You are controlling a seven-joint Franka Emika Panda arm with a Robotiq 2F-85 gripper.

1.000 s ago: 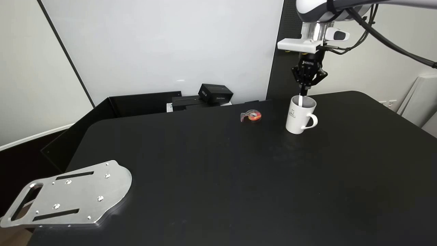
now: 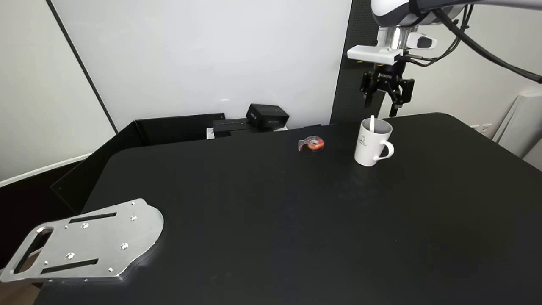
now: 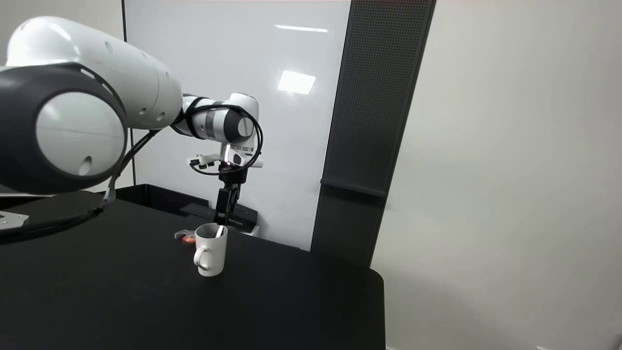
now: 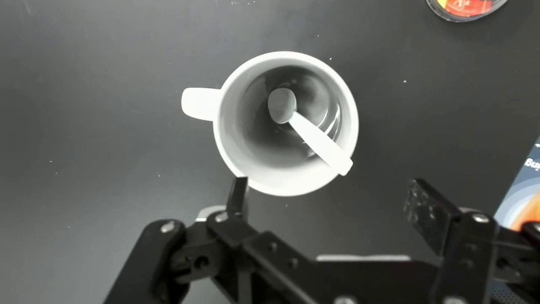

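Observation:
A white mug [image 2: 364,147] stands upright near the far right edge of the table, its handle to the right in exterior view 1. Inside it leans a white spoon [image 4: 321,142], bowl down on the bottom and handle end against the rim. My gripper is open, its two black fingers [image 4: 430,213] wide apart with nothing between them. In exterior view 1 the gripper [image 2: 380,106] hangs just above the mug and slightly behind it, clear of the spoon. The same mug [image 3: 211,251] shows in exterior view 2 with the gripper [image 3: 223,216] behind and over it.
A small tape dispenser [image 2: 312,144] with red-orange tape lies left of the mug. Black boxes [image 2: 267,116] sit beyond the far edge. At the near left, a metal plate [image 2: 101,236] juts over the table. The middle of the table is bare.
A second ago the fingers were closed together at the spoon's handle. Now they have spread apart, slightly higher and to the right; the spoon rests in the unmoved mug.

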